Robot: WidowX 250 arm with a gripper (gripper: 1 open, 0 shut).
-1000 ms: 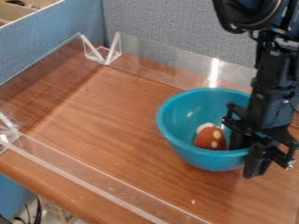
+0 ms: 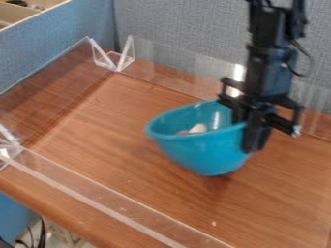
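A blue bowl (image 2: 195, 145) is tilted and blurred near the middle of the wooden surface. Its right side meets my black gripper (image 2: 258, 116), which reaches down from the upper right and appears to grip the rim. The fingertips are partly hidden and blurred, so their state is unclear. Something pale shows inside the bowl, mostly hidden by its wall.
Clear plastic barriers line the wooden table (image 2: 91, 126) along the back and front left, with white brackets (image 2: 111, 58) at the back left corner. The left part of the table is clear. Cables hang at the lower left.
My gripper and the bowl have moved left and up, and the bowl has tilted. The red and cream object seen inside earlier is now mostly hidden.
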